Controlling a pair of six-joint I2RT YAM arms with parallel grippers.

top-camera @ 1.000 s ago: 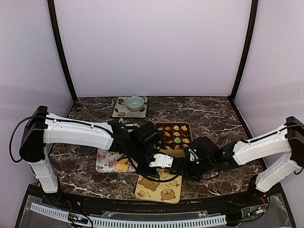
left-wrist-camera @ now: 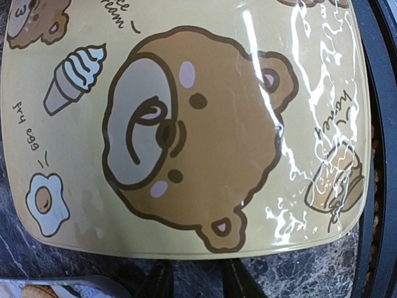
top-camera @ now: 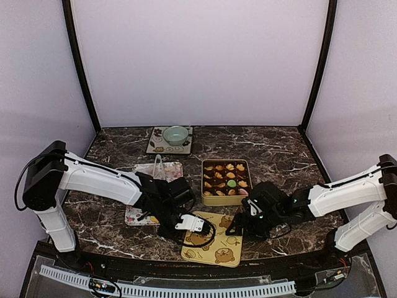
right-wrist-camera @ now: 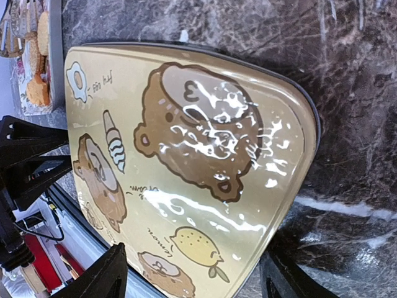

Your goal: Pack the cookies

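A yellow bear-print lid (top-camera: 211, 254) lies on the dark counter at the front, filling much of both wrist views. Behind it stands a yellow tin (top-camera: 223, 200) packed with cookies in a divided insert. My left gripper is at the lid's edge, fingers dark at the bottom of the left wrist view; what lies between them is unclear. My right gripper is open over the lid's opposite edge, with one fingertip beside the rim.
A tray with cookies (top-camera: 136, 217) lies under the left arm. A green bowl (top-camera: 175, 133) on a mat stands at the back. Counter space is clear at the back right.
My left arm has drawn back from near the tin toward the lid's left side. The lid has shifted slightly right; my right arm has moved little.
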